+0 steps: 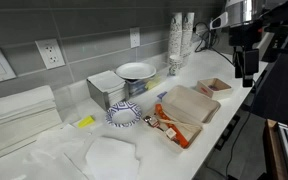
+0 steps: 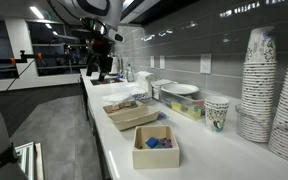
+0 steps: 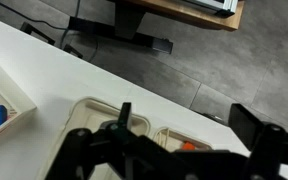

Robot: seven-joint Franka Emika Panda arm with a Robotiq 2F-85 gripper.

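Note:
My gripper (image 1: pixel 244 80) hangs in the air at the right, over the counter's front edge and the floor. In the second exterior view the gripper (image 2: pixel 96 72) is high above the counter, at the left. The wrist view shows the two dark fingers spread apart, so the gripper stands open with nothing between them. A beige tray (image 1: pixel 191 105) lies on the counter, empty. Beside it another tray (image 1: pixel 191 130) holds red and light-coloured items. A small box (image 2: pixel 156 160) has a blue block (image 2: pixel 152 142) and other coloured pieces inside.
Along the wall stand tall cup stacks (image 2: pixel 257 85), a single cup (image 2: pixel 216 112), a plastic container (image 2: pixel 182 101) and a white plate (image 1: pixel 137 70). A patterned bowl (image 1: pixel 123 113) and white cloths (image 1: pixel 112 158) lie farther left. Open floor (image 2: pixel 54 140) borders the counter.

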